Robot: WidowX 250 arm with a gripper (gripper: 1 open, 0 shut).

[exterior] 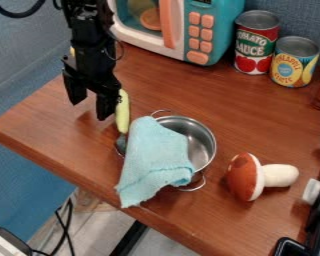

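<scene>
The black gripper (pixel 93 98) hangs over the left part of the wooden table, beside the upper end of a spoon with a pale yellow handle (pixel 123 112), which is now near the pot. A steel pot (pixel 195 140) sits at the middle with a light blue cloth (pixel 152 170) draped over its front-left. A spoon with a pale yellow handle is visible between the gripper and the pot.
A toy microwave (pixel 190 25), a tomato sauce can (pixel 255 45) and a yellow can (pixel 294 62) stand at the back. A toy mushroom (pixel 256 176) lies at the right, near a black appliance (pixel 303 235). The left table area (pixel 56 130) is clear.
</scene>
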